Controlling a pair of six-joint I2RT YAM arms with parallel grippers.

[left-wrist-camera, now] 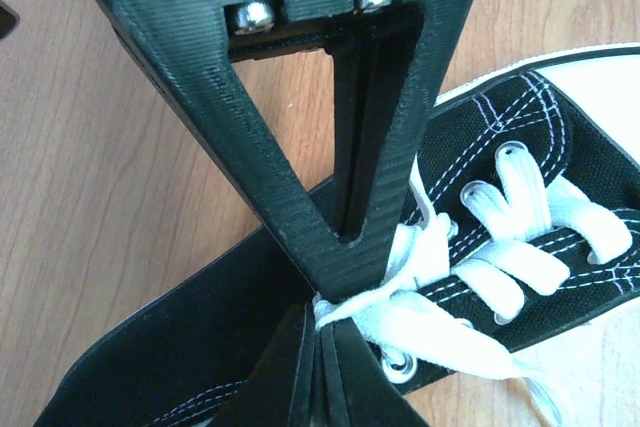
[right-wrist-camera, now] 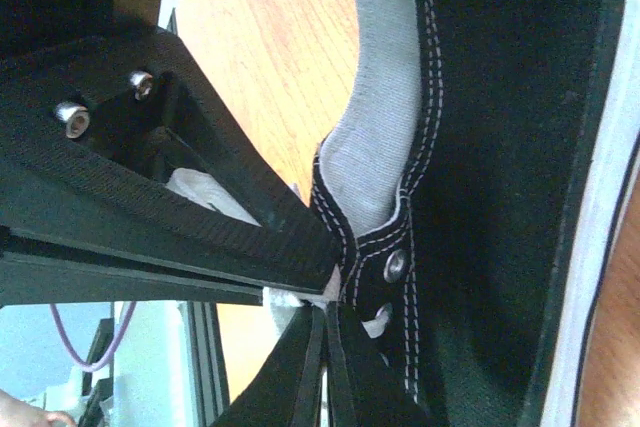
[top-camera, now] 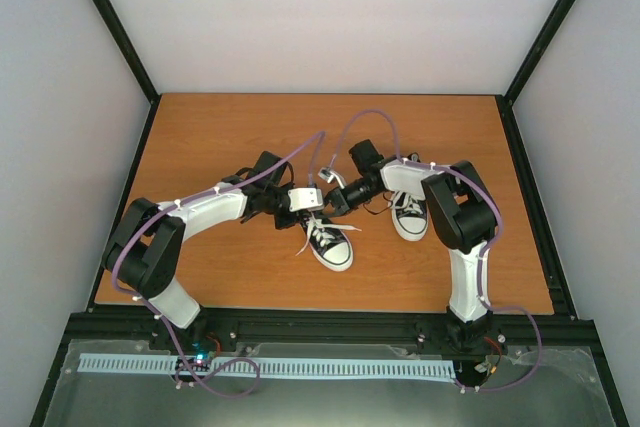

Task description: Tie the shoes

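Observation:
The black canvas shoe point(top-camera: 334, 250) with white laces lies mid-table, its toe toward the front. At its lace area my left gripper is shut on a white lace point(left-wrist-camera: 435, 335), beside the top eyelets. The lace crosses in front of the fingertips and trails to the right. My right gripper is low at the shoe's collar, its fingertips close together with white lace point(right-wrist-camera: 283, 304) by them. Whether they grip it firmly cannot be told. In the top view both grippers nearly meet over the shoe's opening, covering its heel part.
A second black shoe point(top-camera: 410, 221) with a white toe rests to the right, partly beneath the right arm. Bare wooden table point(top-camera: 230, 277) lies in front of the left arm and across the back.

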